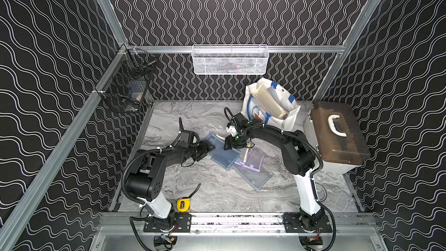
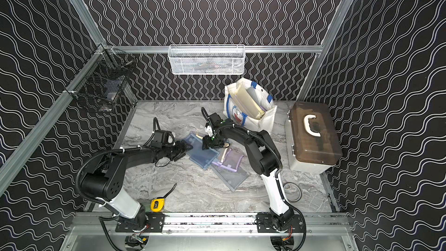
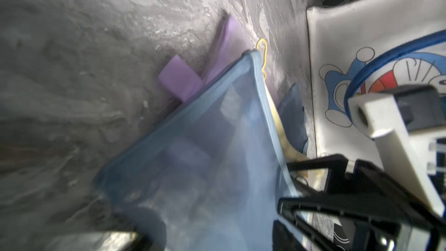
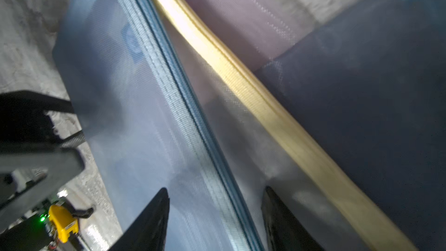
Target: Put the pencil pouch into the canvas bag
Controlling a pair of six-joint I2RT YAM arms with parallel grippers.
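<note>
The blue mesh pencil pouch [image 1: 225,154] lies uppermost on an overlapping pile of pouches on the marble tabletop. My left gripper [image 1: 208,150] is at its left corner; in the left wrist view the fingertips stand apart over the blurred near end of the pouch [image 3: 209,172]. Over the upper right edge is my right gripper [image 1: 234,144], its two fingers apart on either side of the pouch's zipper edge [image 4: 199,125]. Whether either fingertip touches the fabric cannot be told. Behind the pile stands the white canvas bag [image 1: 290,120], its top open, a cream pouch [image 1: 268,100] inside.
Beneath and beside the blue pouch lie a cream-edged pouch [image 4: 278,120], a purple pouch [image 1: 255,160] and a grey pouch [image 1: 255,179]. A brown-lidded box [image 1: 343,134] occupies the right side. A yellow tape measure [image 1: 183,204] sits at the front. The tabletop's back left is bare.
</note>
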